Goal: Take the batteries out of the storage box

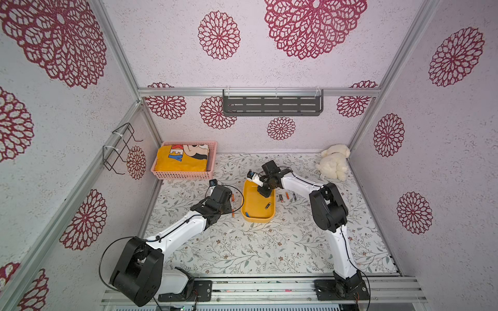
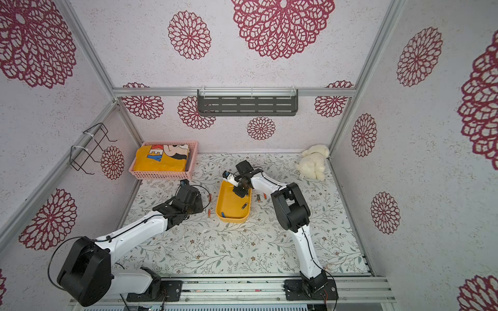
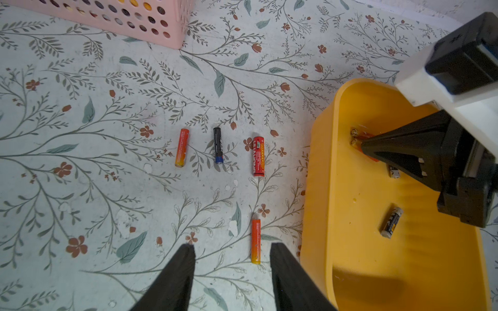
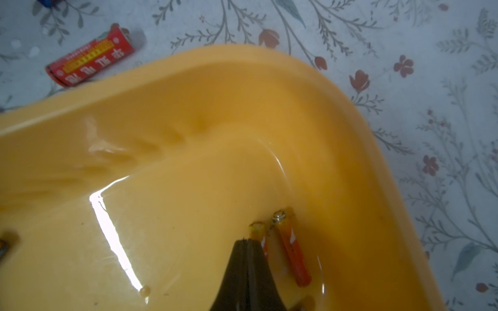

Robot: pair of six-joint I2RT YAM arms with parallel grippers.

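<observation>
My right gripper reaches down into the yellow storage box (image 4: 332, 124), its fingers shut together with nothing between them. One orange battery (image 4: 293, 254) lies just right of the fingers on the box floor. A second orange battery (image 4: 257, 231) is partly hidden behind the fingertips. Farther along the box floor lie a black battery (image 3: 391, 223) and, half covered by the right gripper, another dark battery (image 3: 393, 172). A blue-ended battery (image 1: 247, 214) rests at the near left corner. My left gripper stands open and empty above the table, left of the box.
Loose on the table left of the box are an orange battery (image 3: 182, 147), a black one (image 3: 218, 145), a red one (image 3: 258, 156) and another orange one (image 3: 255, 241). Several more lie right of the box. A pink basket (image 1: 184, 175) and white plush (image 1: 333, 163) stand behind.
</observation>
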